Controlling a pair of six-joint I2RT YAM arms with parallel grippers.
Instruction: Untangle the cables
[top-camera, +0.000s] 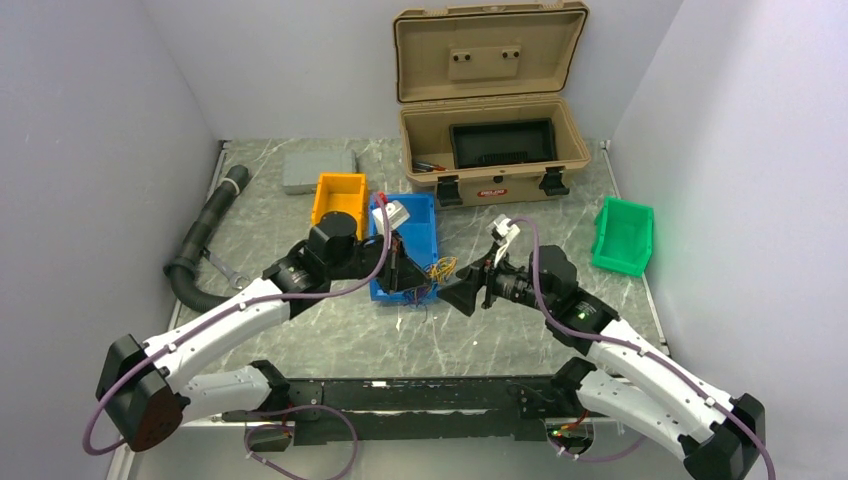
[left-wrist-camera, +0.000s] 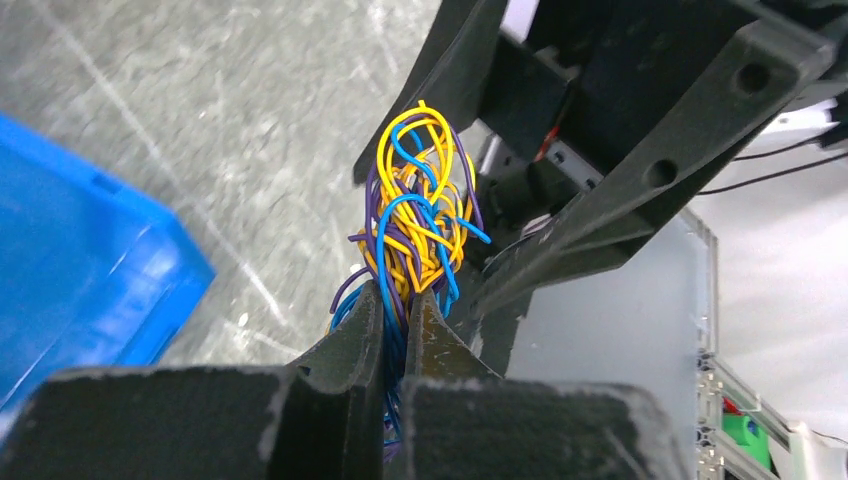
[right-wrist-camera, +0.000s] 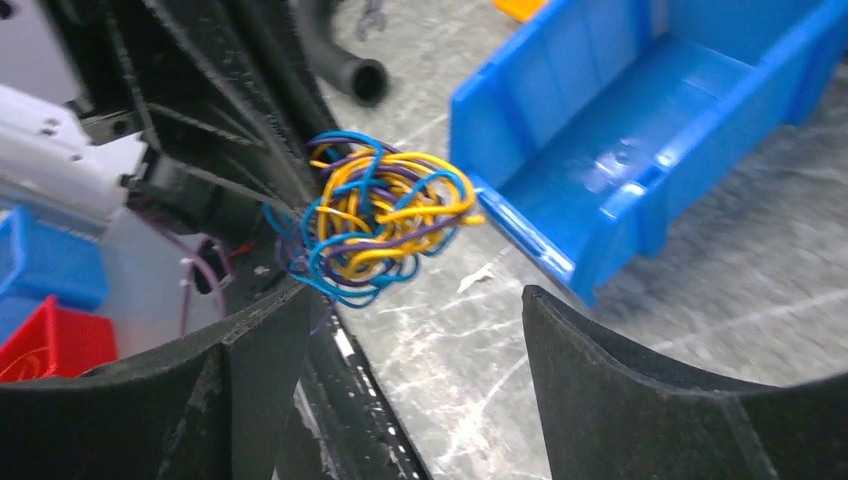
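Observation:
A tangled bundle of yellow, blue and purple cables (top-camera: 441, 268) hangs in the air over the front right part of the blue bin. My left gripper is shut on the bundle, with the knotted mass (left-wrist-camera: 425, 200) sticking out past its fingertips. Facing it from the right, my right gripper has its fingers spread apart and nothing between them. In the right wrist view the cables (right-wrist-camera: 390, 215) lie beyond those open fingers, nearer the left one. Where single strands run inside the knot cannot be made out.
Beneath the cables stands the blue bin (top-camera: 431, 225), empty in its visible part. An orange bin (top-camera: 340, 195), a green bin (top-camera: 622, 236) and an open tan toolbox (top-camera: 590, 158) stand farther off. The front of the table is clear.

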